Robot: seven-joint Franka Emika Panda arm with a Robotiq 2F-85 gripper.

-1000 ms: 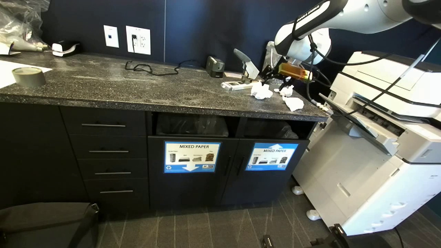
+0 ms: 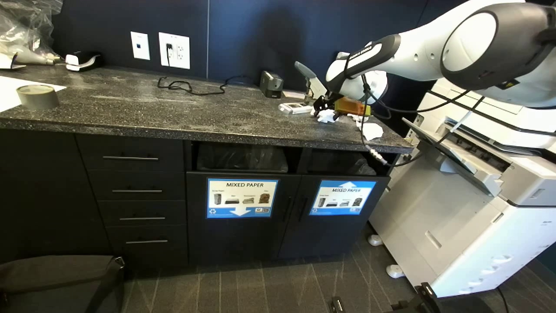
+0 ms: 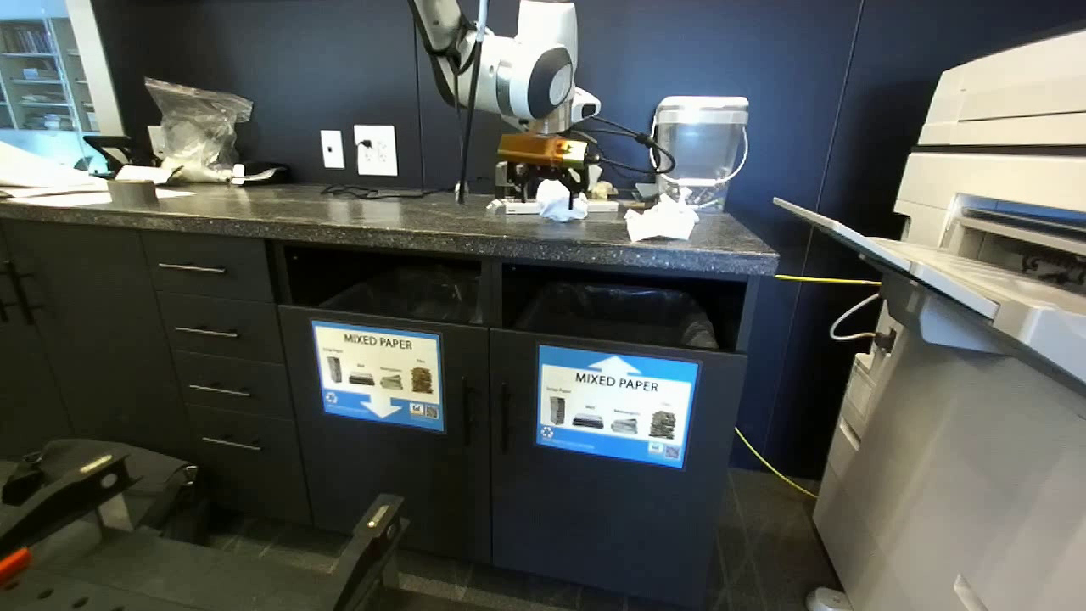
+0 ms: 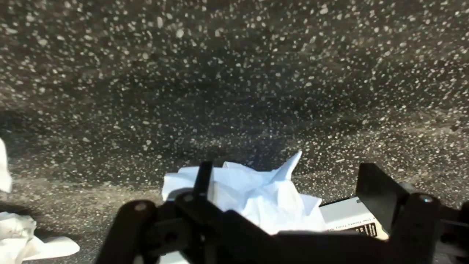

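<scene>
My gripper is open low over the dark speckled counter. In the wrist view, a crumpled white paper [image 4: 259, 193] sits between the spread fingers, partly hidden by them at the bottom. Exterior view 1 shows the same paper [image 2: 326, 115] right under the gripper's fingers; whether they touch it, I cannot tell. More crumpled white paper [image 3: 663, 217] lies to the right near the counter's end, and part of it [image 4: 17, 233] shows at the wrist view's left edge.
A white-based device [image 2: 295, 108] stands close beside the gripper, with a small dark box [image 2: 271, 84] behind. A clear container [image 3: 702, 153] is at the back right. Two open bin slots [image 3: 611, 305] sit below the counter edge. A printer [image 2: 469, 198] stands right; the counter's middle is mostly clear.
The arm has moved left and lower in exterior view 1, bringing the gripper from behind the papers to the leftmost one. The other papers look unmoved.
</scene>
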